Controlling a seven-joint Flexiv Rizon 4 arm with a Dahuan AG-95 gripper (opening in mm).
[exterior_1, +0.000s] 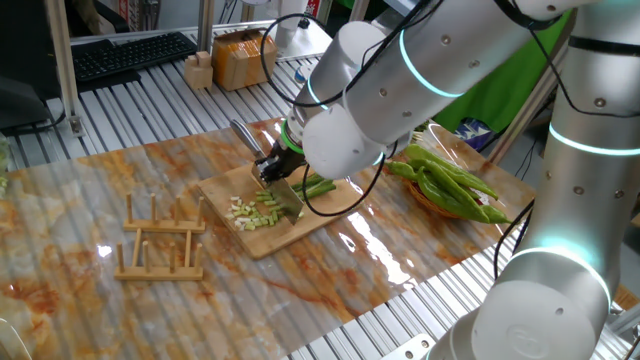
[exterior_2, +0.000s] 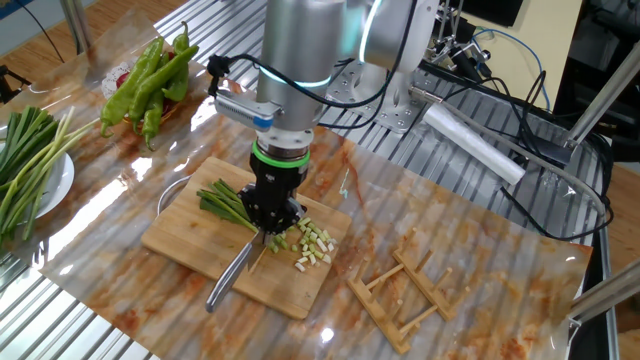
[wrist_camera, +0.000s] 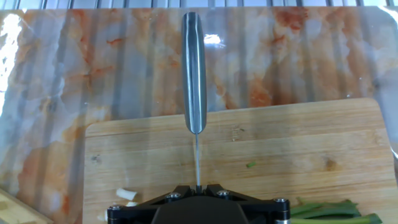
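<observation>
A knife (wrist_camera: 195, 74) with a metal handle is held in my gripper, which is shut on it where the handle meets the blade. In exterior view 1 the broad blade (exterior_1: 287, 198) points down at the green stalks on the wooden cutting board (exterior_1: 222, 190). Uncut green stalks (exterior_2: 226, 203) lie on one side of the blade, and small chopped pieces (exterior_2: 316, 244) are scattered on the other. Whether the blade's edge touches the wood cannot be told. From the wrist, most of the stalks are hidden by the gripper.
A wooden peg rack (exterior_1: 160, 250) stands beside the board on the marbled table cover. Green peppers (exterior_1: 445, 188) fill a basket on the board's other side. A white plate of long greens (exterior_2: 58, 178) sits at the edge of exterior view 2.
</observation>
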